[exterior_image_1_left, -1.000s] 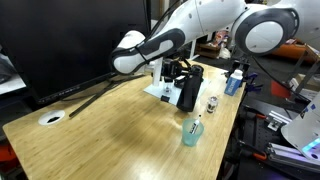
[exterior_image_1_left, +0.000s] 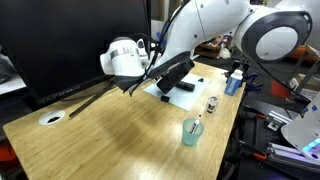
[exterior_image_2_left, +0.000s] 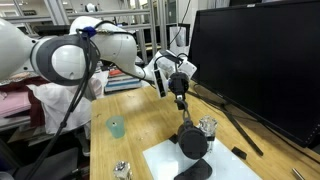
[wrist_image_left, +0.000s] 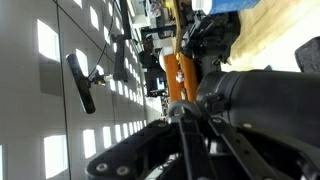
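A black elongated object with a rounded end (exterior_image_2_left: 193, 143) is held off the table, its broad end turned toward the second exterior camera. My gripper (exterior_image_2_left: 182, 103) is shut on its narrower part; the exact grip is too small to make out. In the first exterior view the black object (exterior_image_1_left: 178, 77) lies close to level, right of the gripper (exterior_image_1_left: 130, 90). The same dark body (wrist_image_left: 255, 100) fills much of the right of the wrist view, where the contact at the fingers is hard to read.
A white sheet (exterior_image_1_left: 182, 97) lies below the object. A green cup (exterior_image_1_left: 192, 132) holding something white, a metal can (exterior_image_1_left: 212, 103) and a blue bottle (exterior_image_1_left: 235, 82) stand nearer. A clear glass (exterior_image_2_left: 208, 126) stands by the sheet. The left table is largely clear; a screen (exterior_image_1_left: 60, 50) stands behind.
The black object has swung from hanging steeply down to nearly level and risen away from the green cup. My hand has tilted and shifted left in the first exterior view.
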